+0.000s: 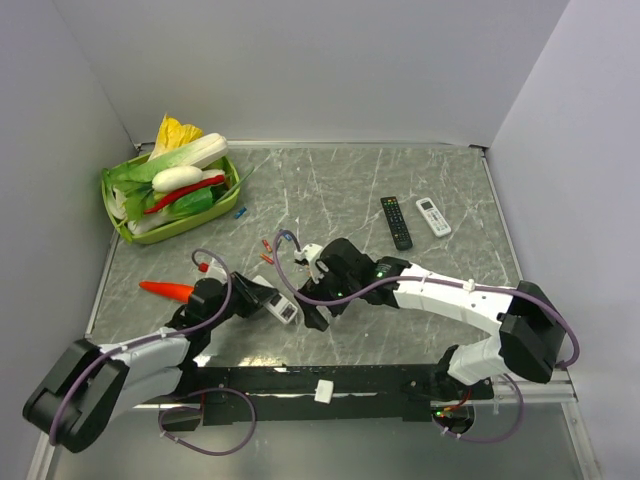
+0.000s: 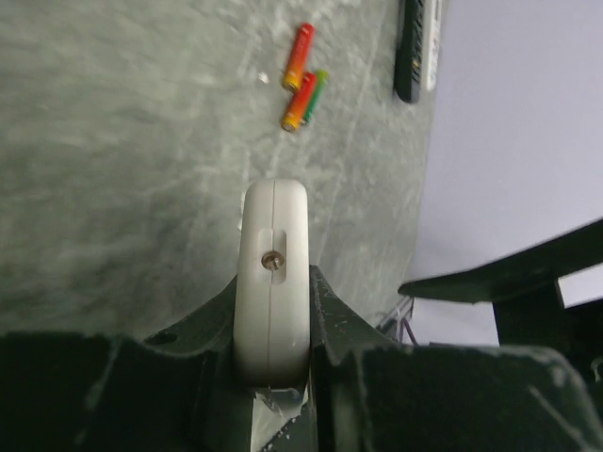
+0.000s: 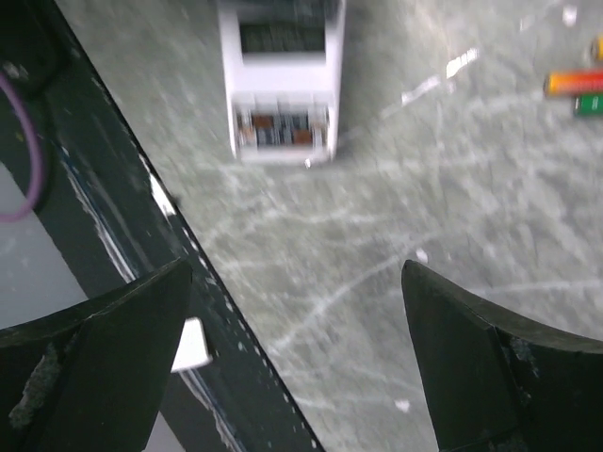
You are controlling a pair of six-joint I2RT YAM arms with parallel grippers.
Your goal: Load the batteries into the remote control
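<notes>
My left gripper [image 1: 262, 298] is shut on a white remote [image 1: 281, 306], its end upright between the fingers in the left wrist view [image 2: 272, 235]. In the right wrist view that remote [image 3: 281, 75] lies beyond my open right gripper, with an open compartment [image 3: 281, 129] at its near end. Loose batteries in red, orange and green lie on the grey surface, also at the edge of the right wrist view [image 3: 572, 83].
A green basket [image 1: 150, 234] of vegetables stands at the back left, a carrot [image 1: 160, 288] at the left. A black remote [image 1: 396, 222] and another white remote [image 1: 434, 217] lie at the back right. The front edge [image 1: 280, 380] is some way in front of both grippers.
</notes>
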